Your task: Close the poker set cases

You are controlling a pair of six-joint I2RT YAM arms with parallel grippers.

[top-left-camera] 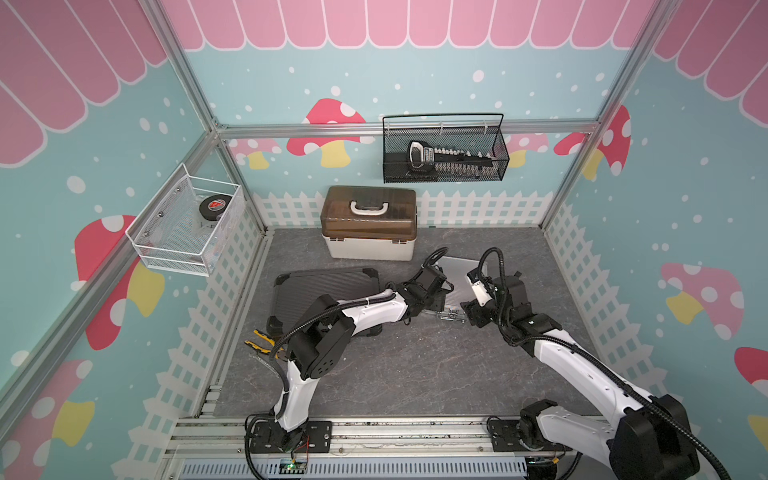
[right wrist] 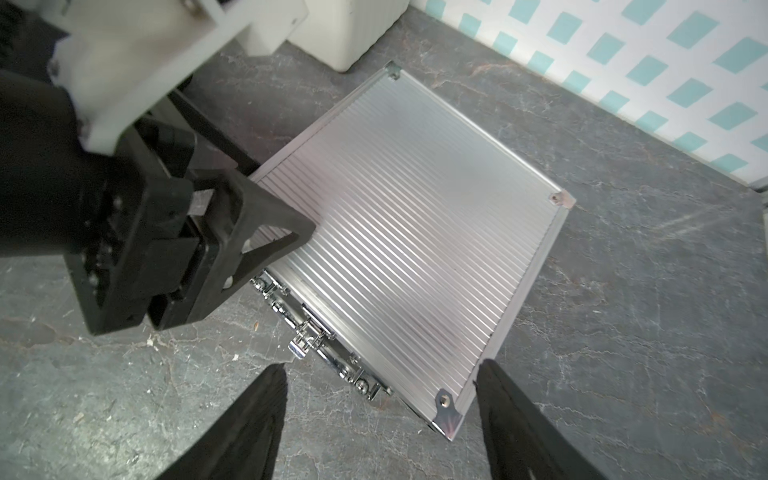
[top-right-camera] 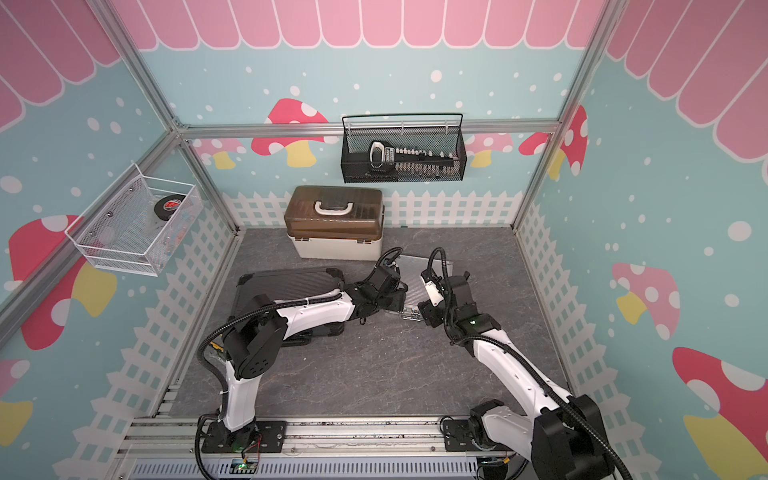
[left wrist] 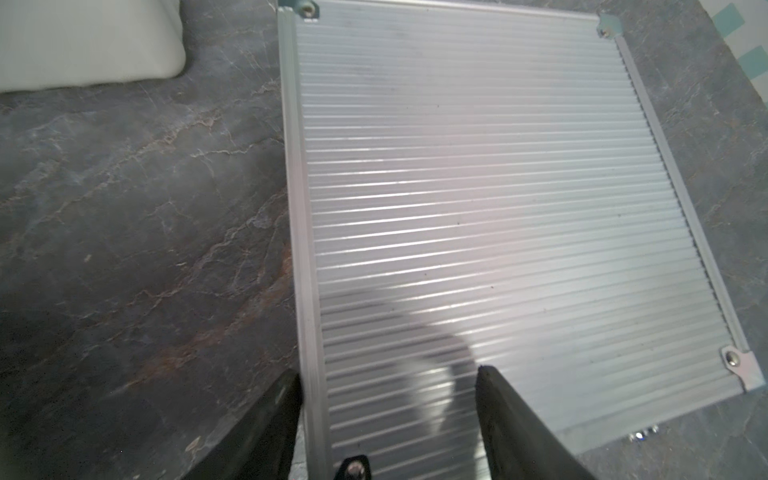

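The silver poker case [right wrist: 416, 216] lies flat on the floor with its ribbed lid down; its latches and handle [right wrist: 320, 336] run along the front edge. In the left wrist view my left gripper is open above the front-left part of the lid [left wrist: 496, 200], nothing held between its fingers. My right gripper stands open, over the front-right corner side of the case, also empty. A black case [top-left-camera: 328, 292], lid down, rests to the left, partly covered by my left arm; its front is mostly hidden.
A brown-lidded toolbox [top-left-camera: 369, 224] stands behind the cases. Yellow-handled pliers [top-left-camera: 260, 342] lie beside the black case. Wire baskets [top-left-camera: 445, 160] hang on the walls. Floor in front of the silver case is bare, and so is the floor to its right.
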